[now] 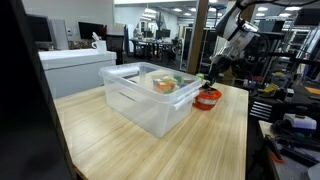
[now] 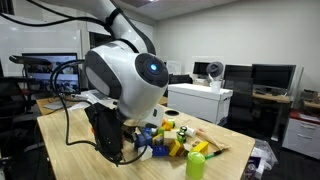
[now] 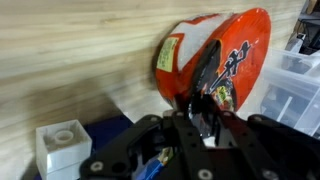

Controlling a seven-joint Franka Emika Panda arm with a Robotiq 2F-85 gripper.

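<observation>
A red round object with white and black markings (image 3: pixel 235 60), bowl-like in shape, fills the upper right of the wrist view. My gripper has its dark fingers against or just over the near rim; how far they are apart is hard to make out. From exterior view 1, the same red object (image 1: pixel 207 99) rests on the table right beside the plastic bin's right end, with the gripper (image 1: pixel 209 85) right above it. The arm hides the gripper in exterior view 2.
A clear plastic bin (image 1: pixel 152 107) with several items stands beside the red object. A white block (image 3: pixel 62 147) lies near the gripper in the wrist view. A green can (image 2: pixel 196 165) and yellow block (image 2: pixel 177 148) are on the table. Bare wood lies in front of the bin.
</observation>
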